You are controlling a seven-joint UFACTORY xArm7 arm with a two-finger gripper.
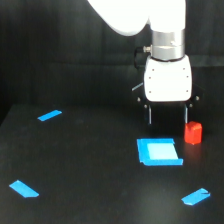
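My gripper points down below the white hand, its thin dark fingers spread wide apart and nothing visible between them. They are hard to make out against the black background. A small red block rests on the dark table at the right, close to the right fingertip in the picture; whether they touch I cannot tell. A white square bordered by blue tape lies on the table nearer the camera, to the block's left and lower in view than the gripper.
Loose strips of blue tape mark the dark table: one far left, one near left and one near right. Between them the table's left and middle are bare. Dark curtain-like material hangs behind.
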